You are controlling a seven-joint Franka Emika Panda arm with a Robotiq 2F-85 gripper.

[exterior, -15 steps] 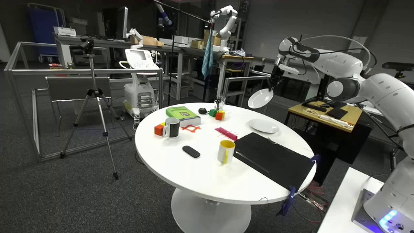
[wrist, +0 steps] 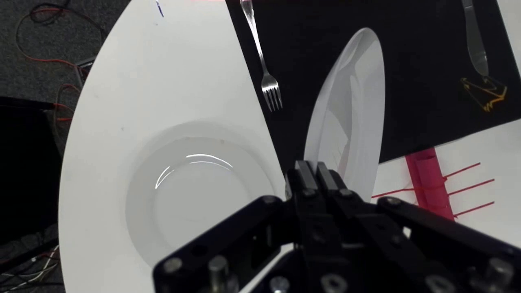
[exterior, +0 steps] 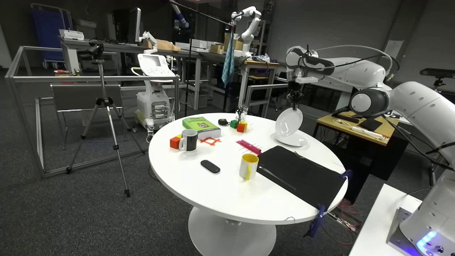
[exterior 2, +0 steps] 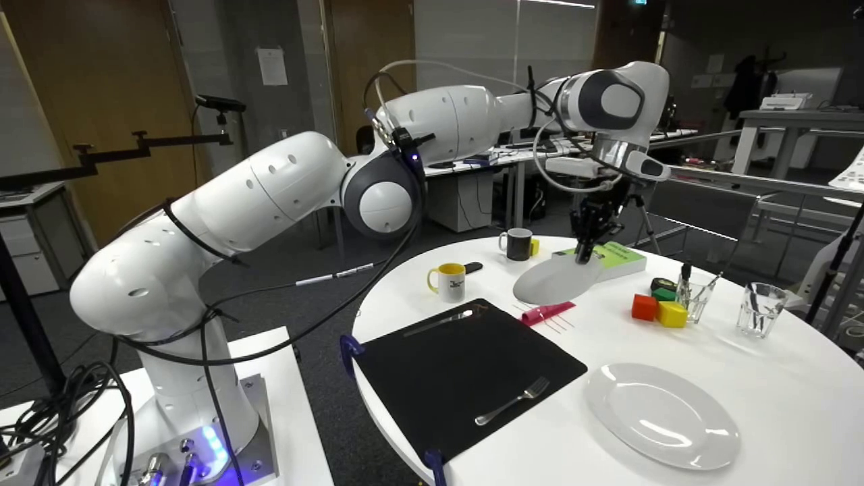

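Observation:
My gripper is shut on the rim of a white plate [wrist: 359, 107], which hangs below the fingers, tilted steeply on edge. In exterior view 1 the held plate [exterior: 289, 121] is in the air, partly in front of a second plate. That larger white plate [exterior 2: 664, 417] lies flat on the white table beside the black mat [exterior 2: 478, 368]. From the wrist, the flat plate [wrist: 200, 195] shows to the left of the gripper, its lower part hidden by the fingers. In exterior view 2 the gripper [exterior 2: 584, 252] points down with the held plate [exterior 2: 559, 278] under it.
On the mat lie a fork [exterior 2: 514, 401] and a knife [exterior 2: 437, 322]. A yellow-and-white mug [exterior 2: 447, 282], a dark mug [exterior 2: 516, 244], a green book [exterior 2: 617, 259], coloured blocks [exterior 2: 645, 307] and glasses [exterior 2: 759, 309] stand around. A pink holder [wrist: 430, 183] lies near the mat.
The arm has swung left in exterior view 1, its gripper turning from slanted to nearly vertical. The held plate now hangs more upright, lower and further right, overlapping the flat plate in view.

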